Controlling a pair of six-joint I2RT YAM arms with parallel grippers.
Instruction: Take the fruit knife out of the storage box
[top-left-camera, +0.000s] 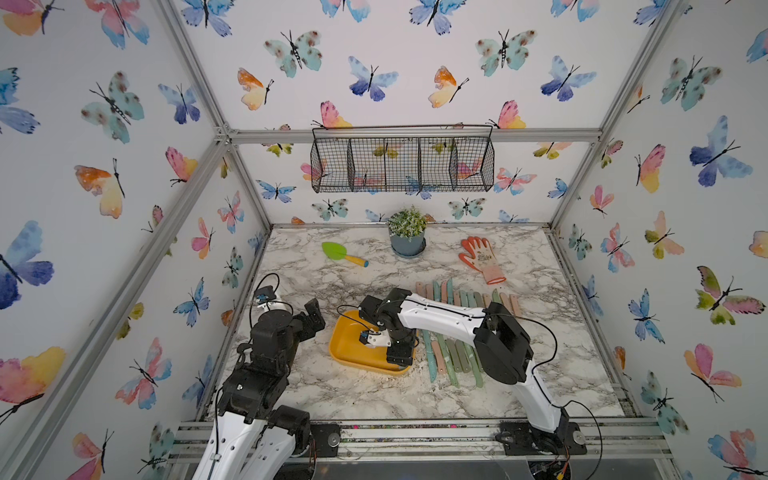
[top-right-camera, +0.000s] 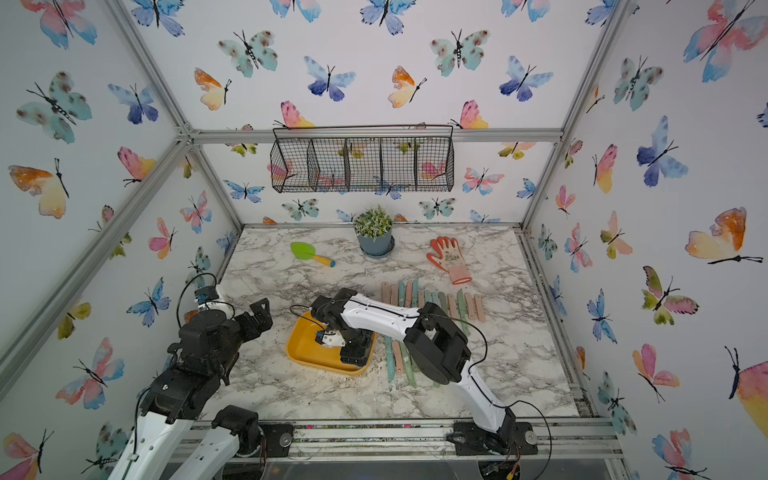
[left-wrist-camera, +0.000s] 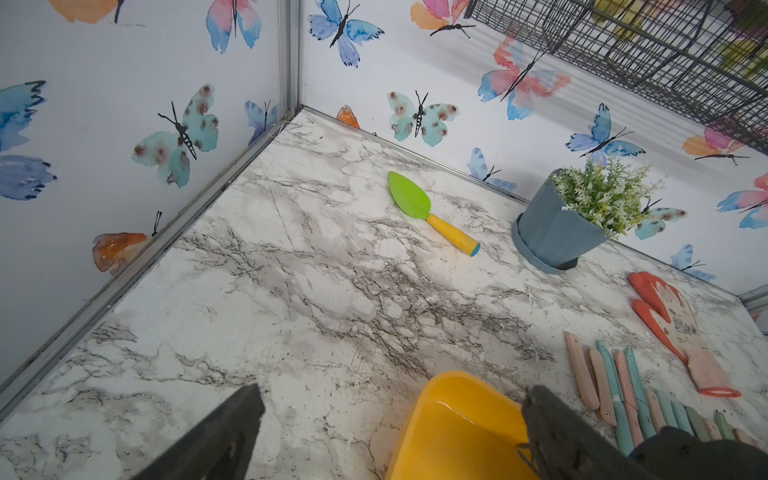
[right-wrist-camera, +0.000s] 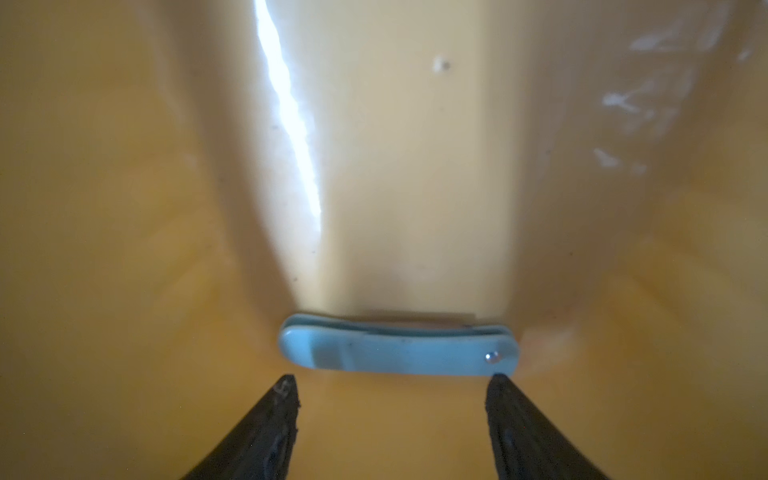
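Note:
The yellow storage box (top-left-camera: 348, 352) stands at the front middle of the marble table, with my right gripper (top-left-camera: 400, 360) down in its right end. In the right wrist view a light blue folded fruit knife (right-wrist-camera: 396, 349) lies crosswise on the box floor, just beyond the open fingertips of my right gripper, nothing between them. My left gripper (top-left-camera: 314, 316) hangs at the left, outside the box; in the left wrist view its blurred fingers stand wide apart with nothing between.
Rows of pastel sticks (top-left-camera: 448, 360) lie right of the box. A trowel (left-wrist-camera: 416, 200), potted plant (left-wrist-camera: 560, 216) and gloves (left-wrist-camera: 680, 328) lie toward the back. A wire basket (top-left-camera: 400, 164) hangs on the back wall. The left rear table is clear except for the green trowel.

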